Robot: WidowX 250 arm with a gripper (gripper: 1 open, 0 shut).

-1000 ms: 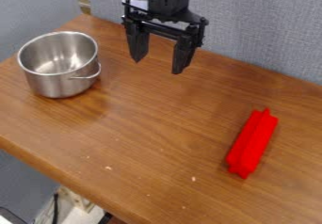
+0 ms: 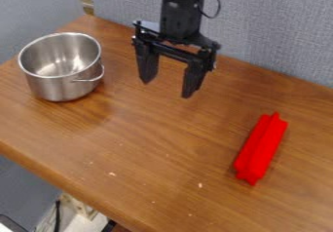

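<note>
The black gripper (image 2: 169, 72) hangs over the back middle of the wooden table, its two fingers spread wide apart, open with nothing between them. A steel pot (image 2: 60, 65) with a side handle stands at the left, apart from the gripper. A red elongated object (image 2: 260, 148) lies on the right part of the table, angled away from the camera, to the right of and nearer than the gripper.
The middle and front of the table (image 2: 150, 163) are bare wood. A pale grey wall runs behind the table's back edge. Dark cables show beyond the front left edge.
The gripper has moved lower in the view, somewhat toward the camera, still open. The pot and the red object look unchanged.
</note>
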